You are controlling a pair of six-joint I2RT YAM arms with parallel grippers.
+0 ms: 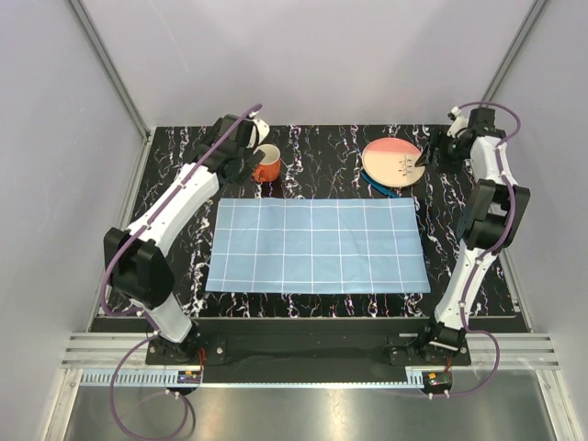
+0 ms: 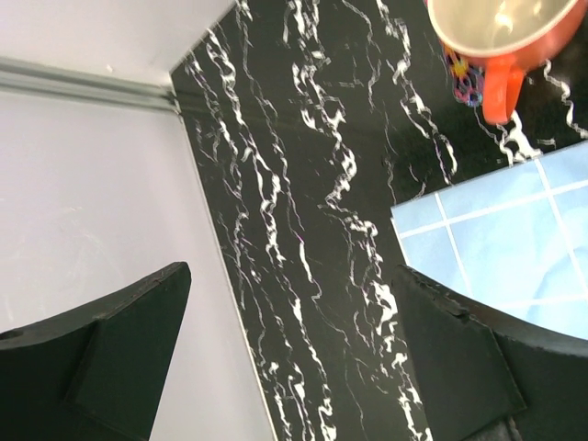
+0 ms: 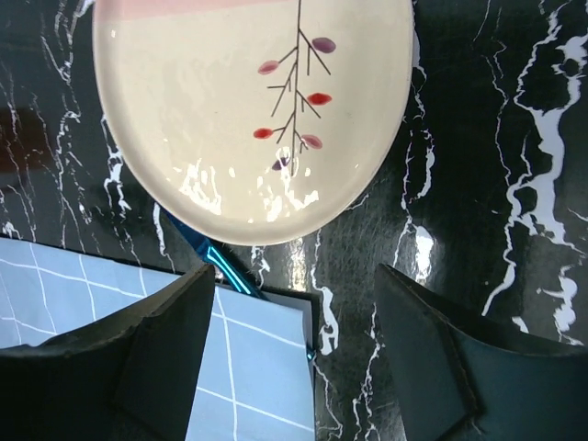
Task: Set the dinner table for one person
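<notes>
A pink and cream plate (image 1: 390, 163) with a painted sprig lies at the back right. Its near edge fills the upper part of the right wrist view. Teal cutlery (image 3: 230, 269) sticks out from under that edge toward the pale blue placemat (image 1: 317, 246). My right gripper (image 1: 430, 154) is at the plate's right side, its fingers (image 3: 156, 354) apart and nothing between them. An orange mug (image 1: 267, 165) with a white inside stands behind the mat's left part. Beside its left side, my left gripper (image 1: 256, 158) is open and empty; its fingers (image 2: 469, 354) are wide apart.
The black marbled table (image 1: 317, 161) is clear between mug and plate. The placemat is bare in the top view. White walls (image 2: 83, 220) close in at the back and sides. Something multicoloured (image 2: 464, 75) shows beside the mug.
</notes>
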